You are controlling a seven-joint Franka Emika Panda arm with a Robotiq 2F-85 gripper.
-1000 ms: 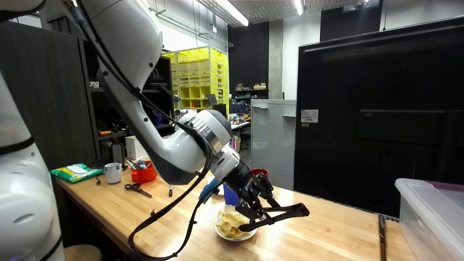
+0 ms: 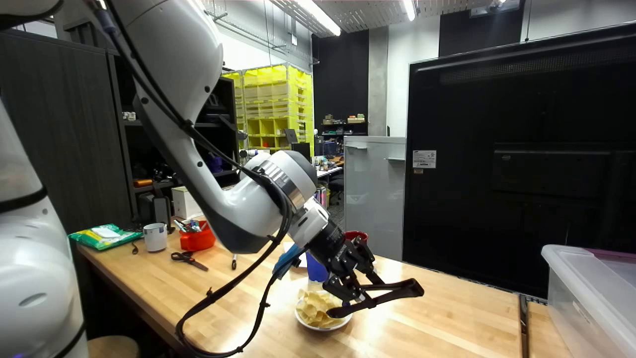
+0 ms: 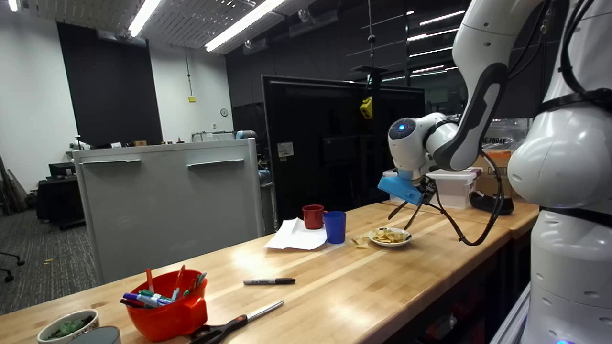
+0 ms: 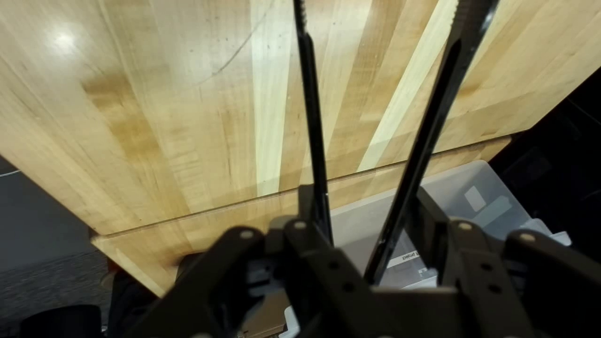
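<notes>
A pair of black tongs lies between the fingers of my gripper, which is shut on it part way. The tongs' two long arms spread apart away from the gripper, with bare table between them in the wrist view. In exterior view 1 the gripper tilts downward, and one tongs tip overlaps the white bowl of yellow chips. Exterior view 2 shows the tongs above and behind the bowl. No chip shows between the tongs' tips.
A blue cup and a red mug stand close to the bowl, by white paper. Loose chips lie beside the bowl. A marker, scissors and a red pen container sit farther along. A clear bin is at right.
</notes>
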